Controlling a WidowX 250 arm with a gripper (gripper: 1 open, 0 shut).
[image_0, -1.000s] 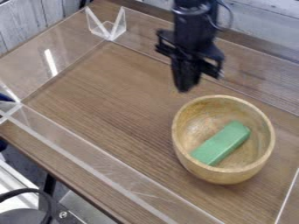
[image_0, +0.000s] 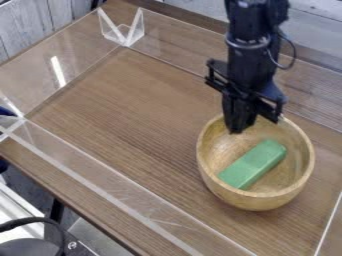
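A round tan bowl (image_0: 214, 150) sits at the right of the wooden table, with a green block (image_0: 251, 163) lying in it. My black gripper (image_0: 235, 124) is just above the bowl's upper left rim, pointing down. It looks shut, with nothing visible between its fingertips.
A clear, angular container (image_0: 122, 27) stands at the back left. Black parts and a cable (image_0: 34, 237) are at the lower left. The middle and left of the table (image_0: 107, 110) are bare.
The gripper has come right and toward the camera, from over bare table to the bowl's rim. The bowl and green block look unchanged.
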